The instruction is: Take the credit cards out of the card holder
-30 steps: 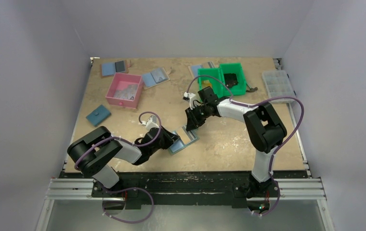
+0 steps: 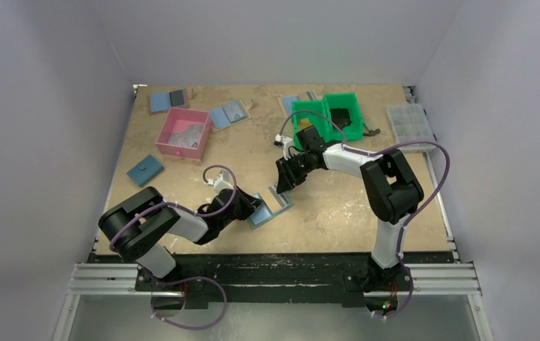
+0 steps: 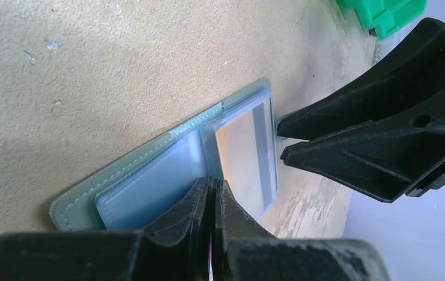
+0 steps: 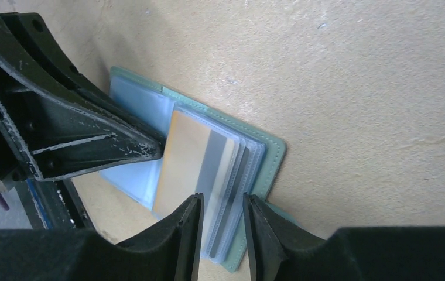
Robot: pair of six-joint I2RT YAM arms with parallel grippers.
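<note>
An open card holder (image 2: 273, 204) with pale blue sleeves lies flat at front centre, a cream card (image 4: 182, 158) in its sleeve. My left gripper is shut at the holder's left part; what is between its fingers is hidden in the left wrist view. My right gripper stands part open over the holder's right edge, its fingertips at the layered sleeves beside the card, with nothing visibly held.
A pink box (image 2: 182, 135), green bins (image 2: 352, 124), a clear organiser (image 2: 411, 128), a blue wallet (image 2: 145, 170) and several other holders stand toward the back and left. Table right of the holder is clear.
My right gripper has shifted slightly to the right along the holder since about a second ago. The left arm and holder look practically unchanged.
</note>
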